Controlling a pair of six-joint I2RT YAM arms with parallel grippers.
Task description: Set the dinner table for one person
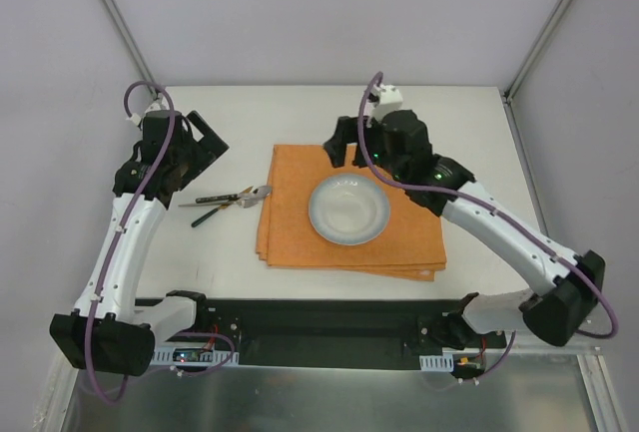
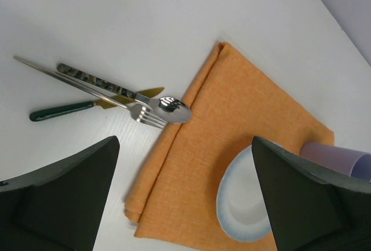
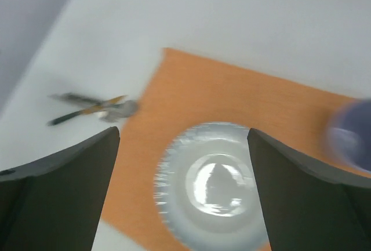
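On the orange placemat [image 1: 290, 237] lies a white plate [image 1: 348, 210]. A purple cup [image 2: 336, 159] stands on the mat beside the plate; in the top view the right arm covers it. Left of the mat, a fork [image 2: 140, 113], a spoon [image 2: 173, 110] and a green-handled knife [image 2: 61, 111] lie crossed in a small pile, the spoon's bowl reaching the mat's edge. My left gripper [image 1: 214, 143] is open above the table, up and left of this cutlery. Over the mat's back part, behind the plate, my right gripper [image 1: 339, 145] hangs open and empty.
Bare white table [image 1: 230, 118] shows behind the cutlery and also in front of it. More free tabletop lies right of the mat. Pale walls stand at the left, back and right.
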